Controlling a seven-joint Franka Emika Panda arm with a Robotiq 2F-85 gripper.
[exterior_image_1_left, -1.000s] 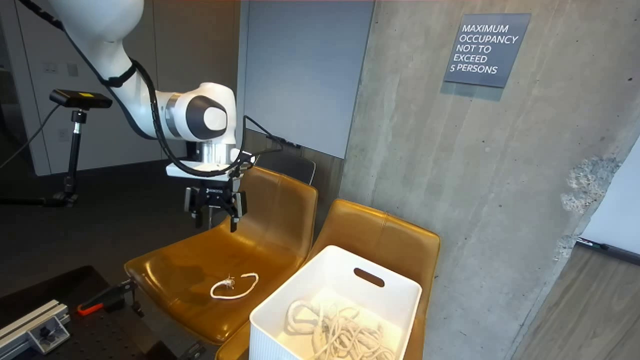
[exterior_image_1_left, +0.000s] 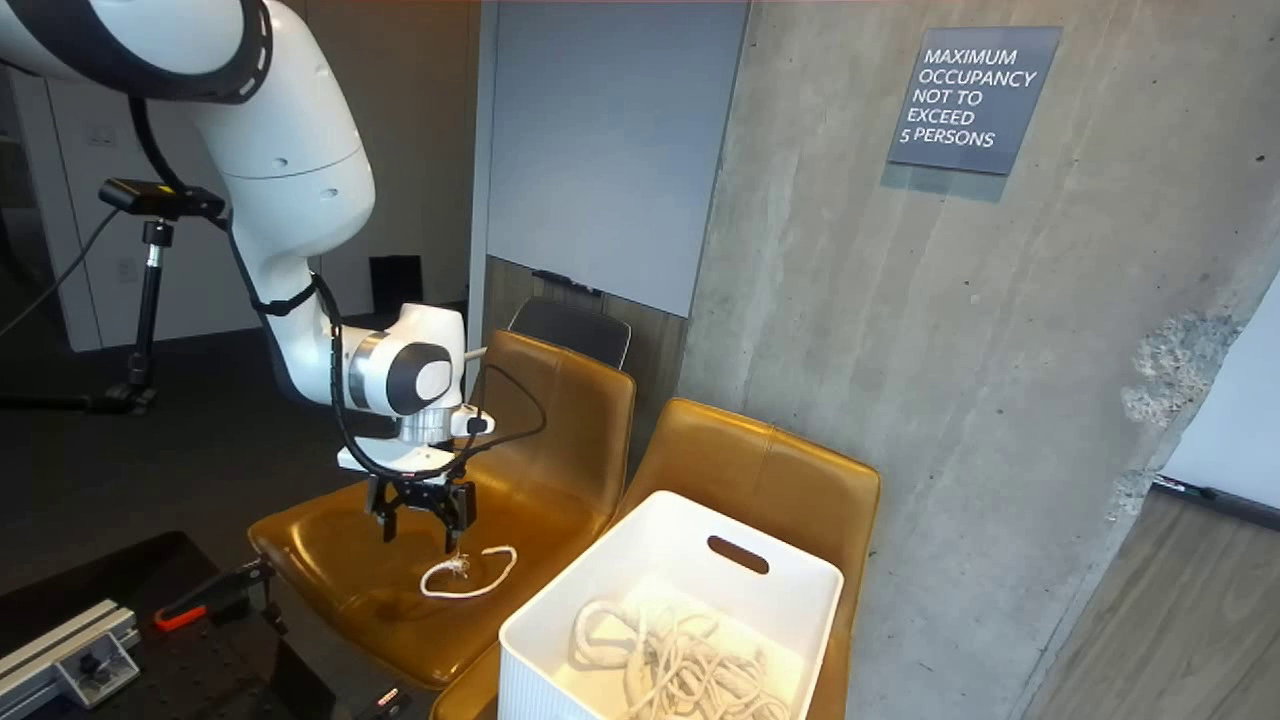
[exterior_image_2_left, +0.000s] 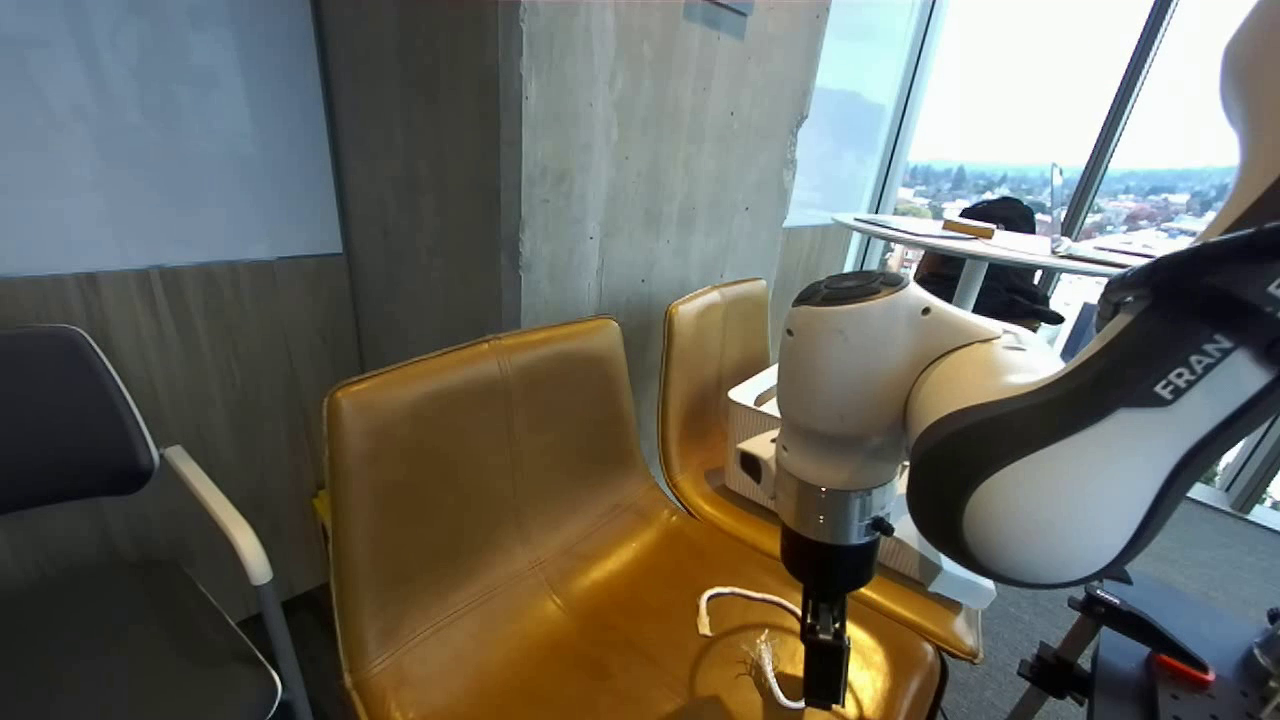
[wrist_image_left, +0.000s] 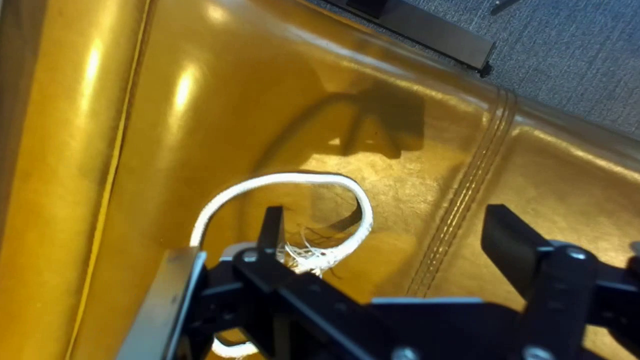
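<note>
A short white rope (exterior_image_1_left: 476, 590) with a frayed end lies curled on the seat of the tan leather chair (exterior_image_1_left: 348, 586). Above that seat, my gripper (exterior_image_1_left: 417, 533) points downward, open and empty. In the wrist view the rope (wrist_image_left: 288, 178) loops beyond the left finger, which hides part of it; its frayed strands (wrist_image_left: 315, 258) show beside that fingertip. The gap of my gripper lies mostly over bare leather, right of the rope. In exterior view 2 the rope (exterior_image_2_left: 746, 592) curves on the seat, partly behind the gripper (exterior_image_2_left: 825, 696).
On a second tan chair (exterior_image_1_left: 768, 462) sits a white bin (exterior_image_1_left: 564, 654) holding a tangle of pale rope (exterior_image_1_left: 690, 666). The chair backrest (exterior_image_2_left: 480, 468) rises behind the seat. A dark table with a red-tipped clamp (exterior_image_1_left: 204, 600) stands at the near left.
My gripper has come down from well above the chair to close over the seat, near the rope. It was open before as well. The rope and bin have not moved.
</note>
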